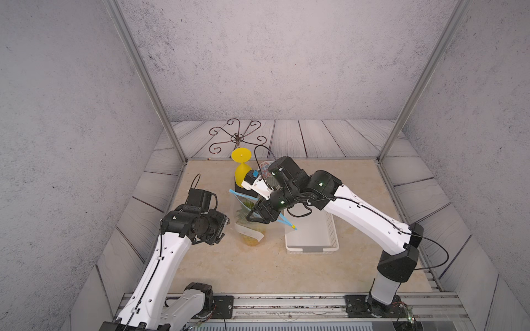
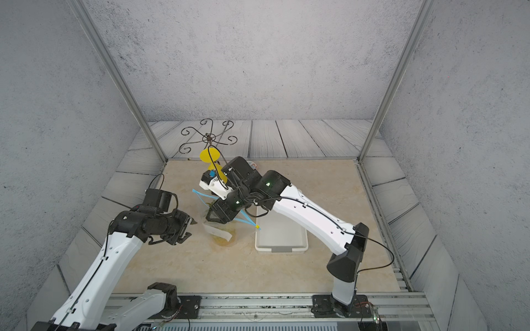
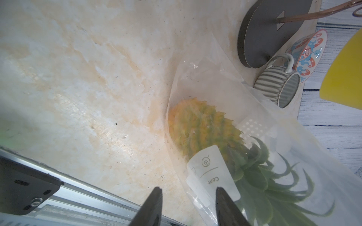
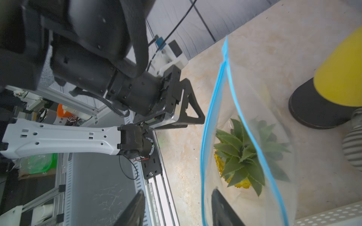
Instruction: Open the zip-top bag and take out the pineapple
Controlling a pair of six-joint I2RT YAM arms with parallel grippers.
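The clear zip top bag (image 4: 260,109) has two blue rims (image 4: 241,113) that stand apart, meeting at one end, so its mouth is open. Inside lies the pineapple (image 3: 199,128), yellow-orange with green leaves (image 4: 241,154) toward the mouth. My right gripper is over the mouth, open, with one blue rim running close by a finger (image 4: 222,207); whether they touch I cannot tell. To the left of the bag my left gripper stands part open, nothing gripped, with the bag's white label (image 3: 215,171) just beyond its fingers.
A white basket (image 1: 310,226) stands right of the bag. Behind the bag are a yellow wine glass hanging upside down (image 1: 243,173) on a metal rack with a dark base (image 3: 260,37), a ribbed cup (image 3: 273,82) and a patterned bowl (image 3: 311,52). The table's front is bare.
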